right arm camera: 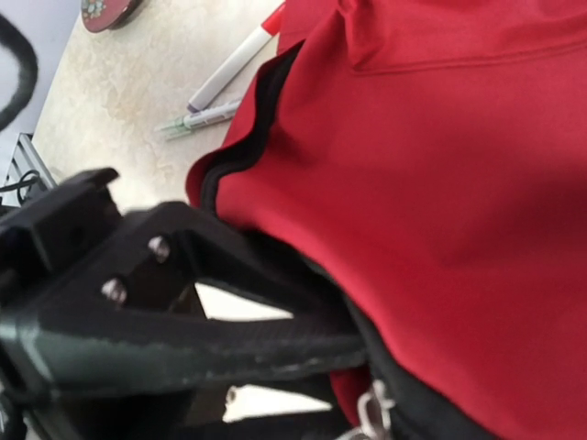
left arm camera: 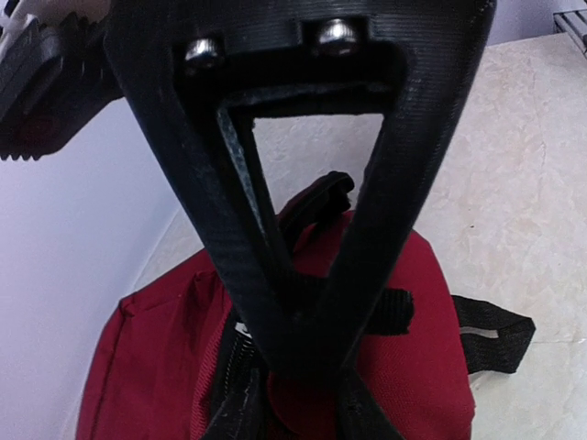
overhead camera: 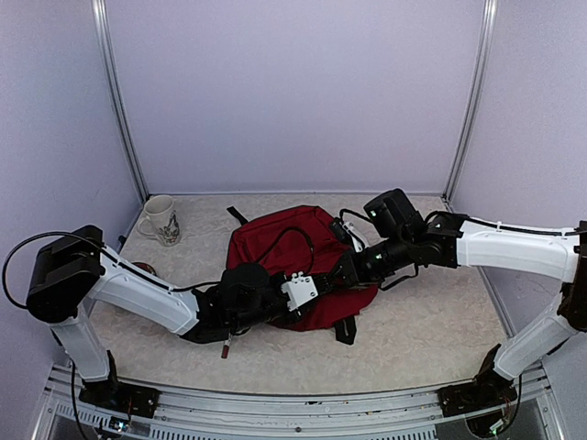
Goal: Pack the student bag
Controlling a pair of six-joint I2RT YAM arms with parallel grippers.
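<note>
The red bag [overhead camera: 280, 238] with black straps lies in the middle of the table, both grippers over its right front part. My left gripper [overhead camera: 321, 286] reaches in beside the right one; in the left wrist view its fingertips sit low at the red cloth and black zip, and how far they stand apart is unclear. My right gripper [overhead camera: 341, 273] is shut at the bag's zipped edge, its tips partly hidden under the cloth in the right wrist view, where a metal zip pull [right arm camera: 376, 408] shows beside it.
A white mug [overhead camera: 161, 222] stands at the back left. A red patterned round object [right arm camera: 105, 11], a red-tipped marker [right arm camera: 234, 64] and a pale green pen [right arm camera: 197, 119] lie on the table beside the bag. The table's right side is clear.
</note>
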